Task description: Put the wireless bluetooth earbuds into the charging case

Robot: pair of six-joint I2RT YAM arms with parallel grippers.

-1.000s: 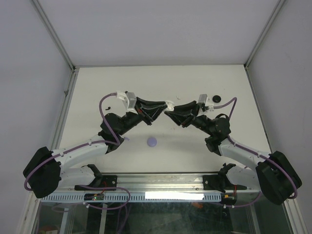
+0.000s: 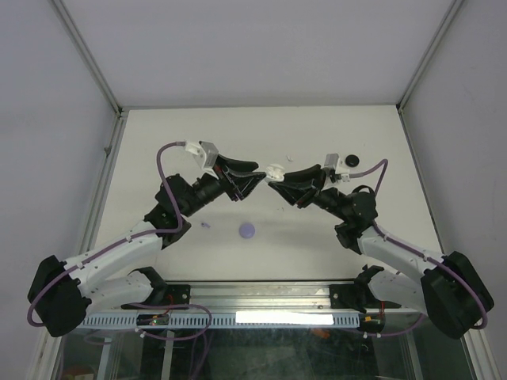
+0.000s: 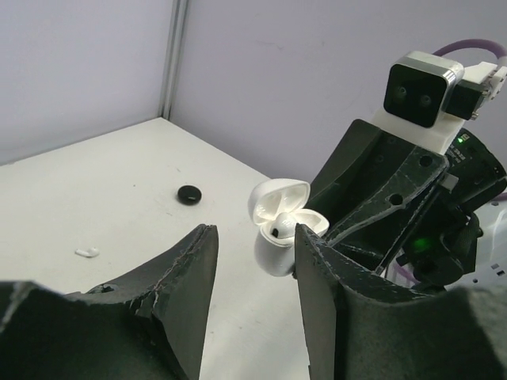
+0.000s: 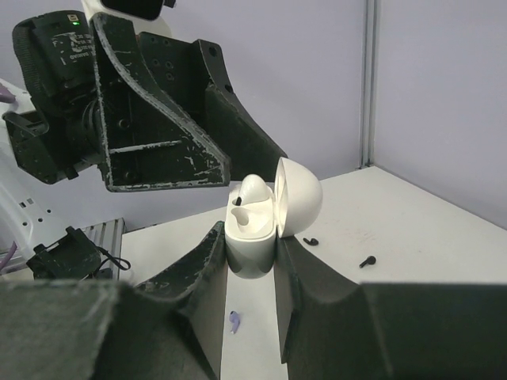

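Note:
The white earbud case [image 2: 276,172] is held up with its lid raised between the fingertips of my right gripper. In the right wrist view a white earbud [image 4: 253,188] sits in it, beside what looks like an empty slot. My left gripper stands part open just left of the case, with nothing seen between its fingers; in the left wrist view its tips are in front of the case, and in the top view they are slightly apart from it.
On the white table [image 2: 261,134] lie a black round object [image 2: 352,160], a lilac round piece [image 2: 246,229], a small lilac bit [image 4: 234,321] and a few small dark and white bits. The table's middle is mostly clear around them.
My left gripper has drawn back to the left from the case, and its fingers look further apart. The right arm has shifted very slightly, still holding the case.

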